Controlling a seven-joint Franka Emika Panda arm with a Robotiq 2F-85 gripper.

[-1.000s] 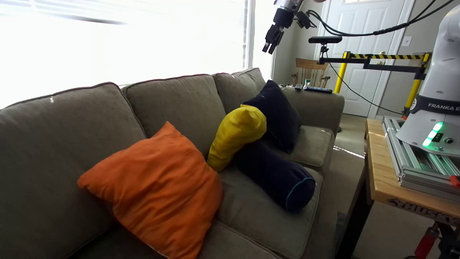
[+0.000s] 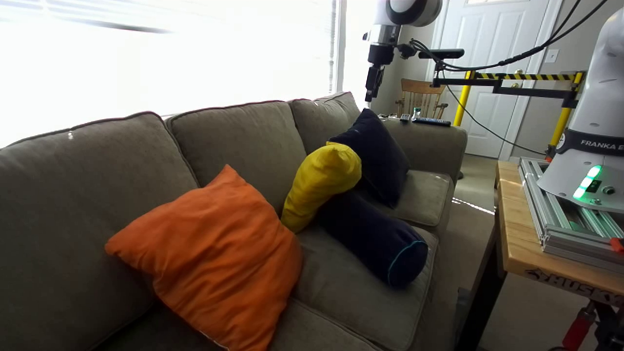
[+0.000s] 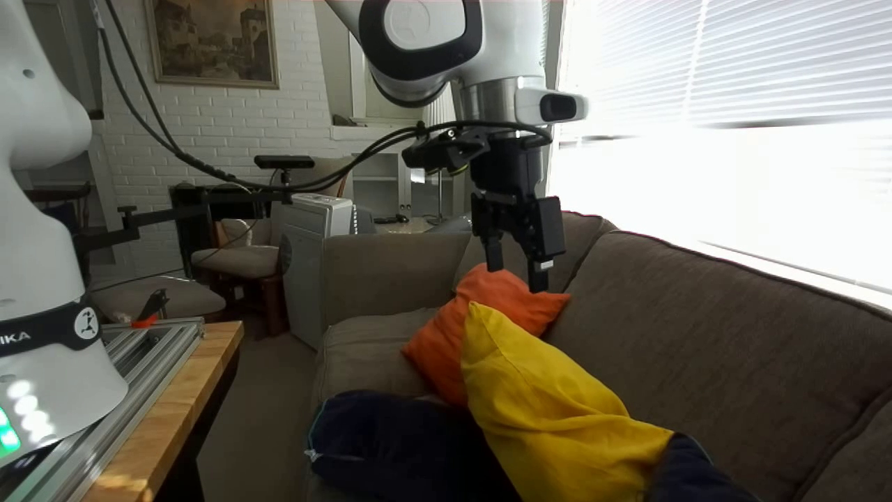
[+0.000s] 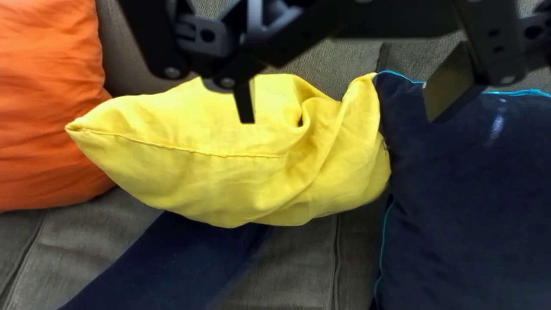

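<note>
My gripper (image 3: 516,277) hangs open above the couch, its fingers pointing down and nothing between them. In the wrist view a yellow pillow (image 4: 217,170) lies below, under the left finger, while the right finger is over the square navy pillow (image 4: 465,196). That navy pillow (image 2: 377,158) leans on the backrest, and the yellow one (image 2: 321,175) rests against it. Beneath the yellow pillow lies a navy bolster (image 2: 374,237) with light blue piping. An orange pillow (image 2: 216,257) leans against the backrest, nearer to exterior view 1.
The grey couch (image 2: 240,140) runs along a bright window. A wooden workbench (image 2: 526,245) carrying the robot base stands across a narrow gap from the seat. Small items, including a remote (image 2: 431,122), lie on the couch arm. Cables hang from the arm.
My gripper has come down and turned from a slant to nearly vertical, now close over the top of the square navy pillow in exterior view 1. The pillows have not moved.
</note>
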